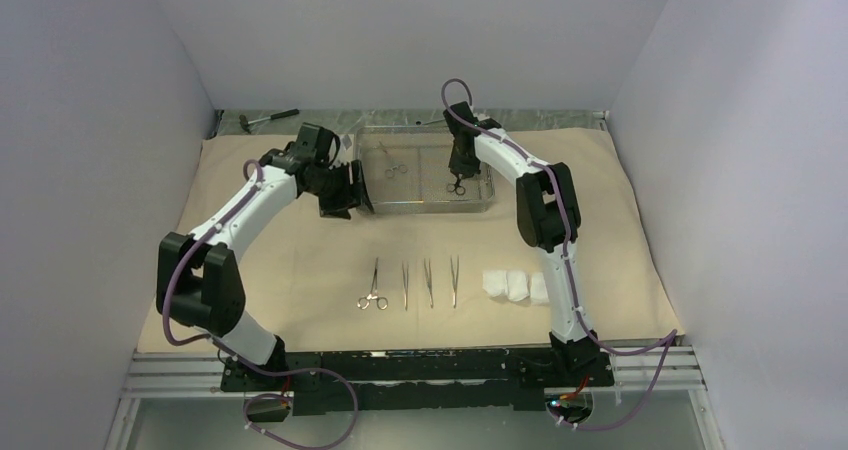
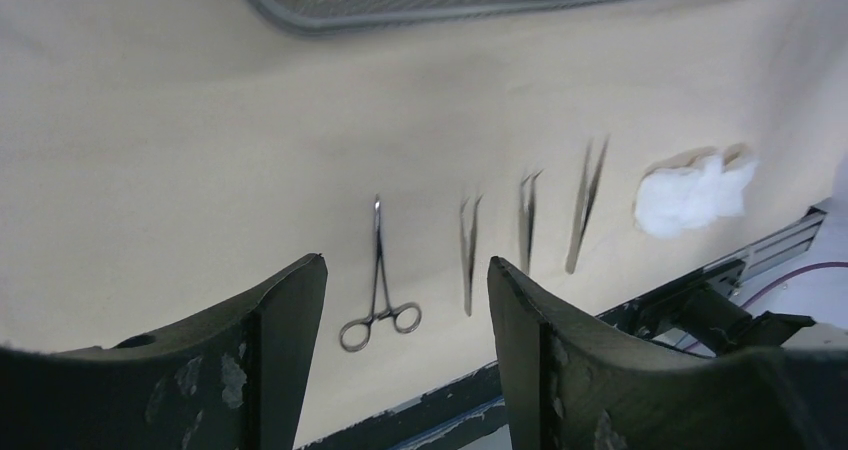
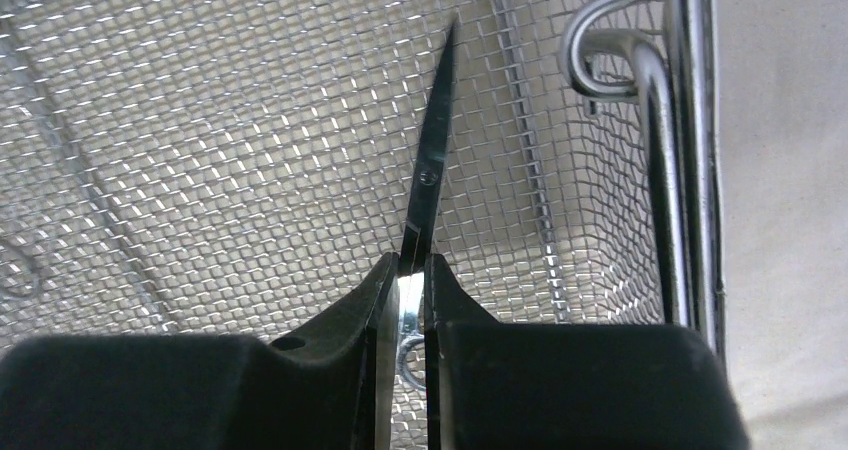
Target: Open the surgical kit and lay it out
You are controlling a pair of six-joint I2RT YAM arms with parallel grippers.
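Observation:
Inside the wire mesh tray, my right gripper has its fingertips closed in around dark-bladed scissors near the tray's right wall. Another ring-handled instrument lies in the tray's left part. My left gripper is open and empty, above the cloth beside the tray's left side. On the cloth in front lie a hemostat, three tweezer-like instruments in a row and several white gauze pads.
The beige cloth is clear at left and right. A dark-handled tool lies on the back strip. Walls enclose the back and both sides.

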